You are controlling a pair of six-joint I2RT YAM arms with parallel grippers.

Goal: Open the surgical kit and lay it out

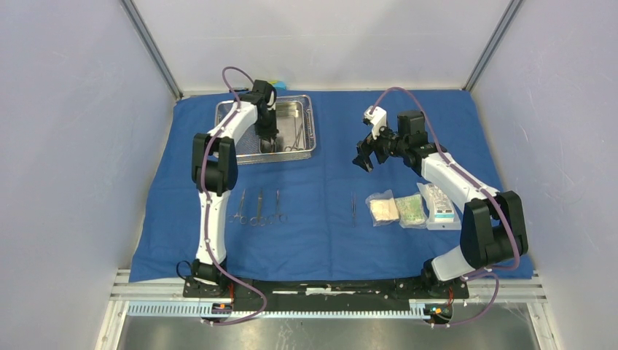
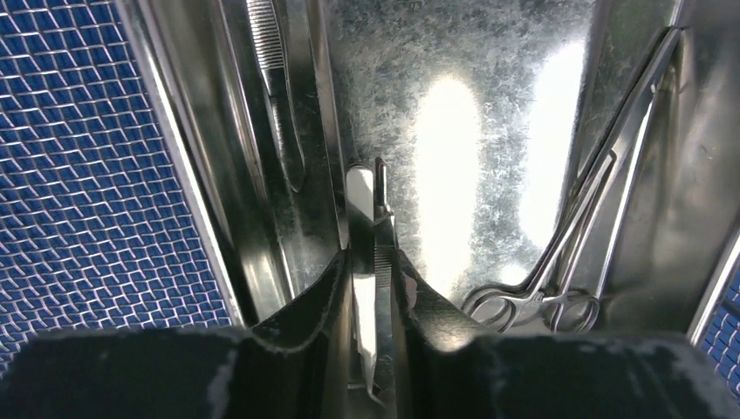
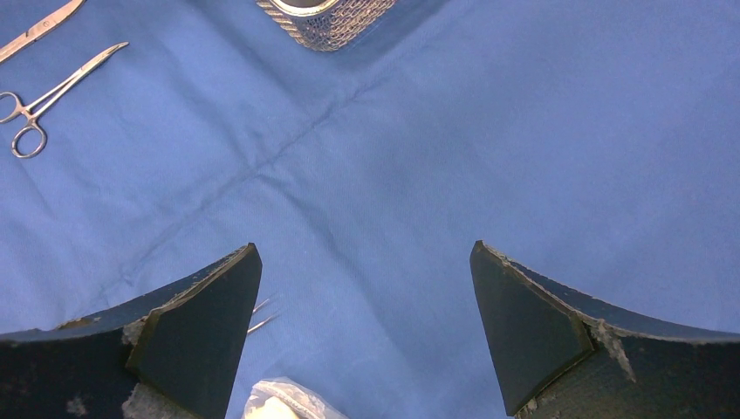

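My left gripper reaches down into the metal kit tray at the back left. In the left wrist view a flat light handle and a thin ridged instrument lie side by side between its close-set fingertips. Whether the fingers press on them cannot be told. Tweezers lie to the left, and scissor-like clamps to the right. My right gripper stands wide open above the cloth, holding nothing.
Scissors and clamps lie in a row before the tray. A thin instrument, two gauze packets and a white package rest further right. The blue cloth is bare at front centre.
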